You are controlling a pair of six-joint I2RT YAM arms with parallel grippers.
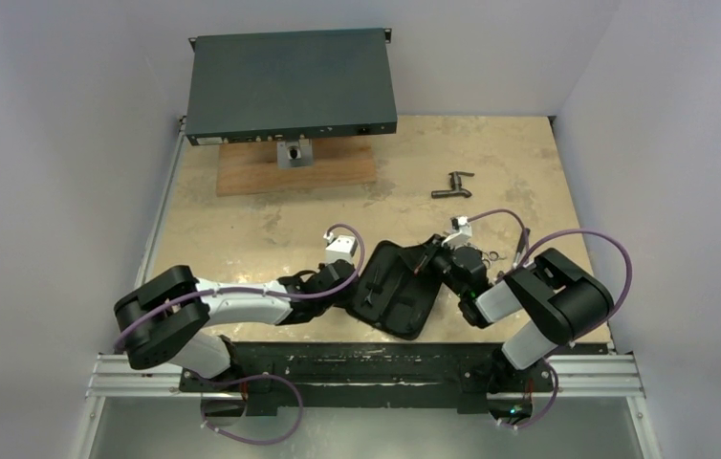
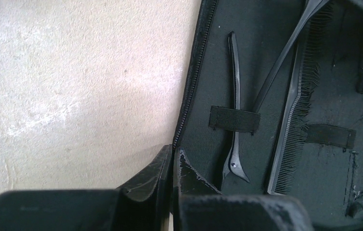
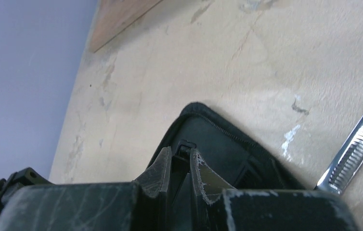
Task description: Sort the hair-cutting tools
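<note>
The open black zip case (image 1: pixel 404 311) lies at the front centre. In the left wrist view a sectioning clip (image 2: pixel 235 72) sits under an elastic strap, with a comb (image 2: pixel 288 144) beside it. My left gripper is shut at the case's zipped edge; nothing clearly shows between its fingers. My right gripper is over the case, shut on a thin dark tool, whose kind is unclear. A silver toothed blade (image 3: pixel 355 149), likely thinning scissors, lies on the table right of the case.
Scissor handles (image 1: pixel 493 256) and other tools lie beside the right arm. A dark metal fitting (image 1: pixel 452 191) lies behind them. A wooden board (image 1: pixel 242 177) with a mounted device stands at the back left. The table's middle left is clear.
</note>
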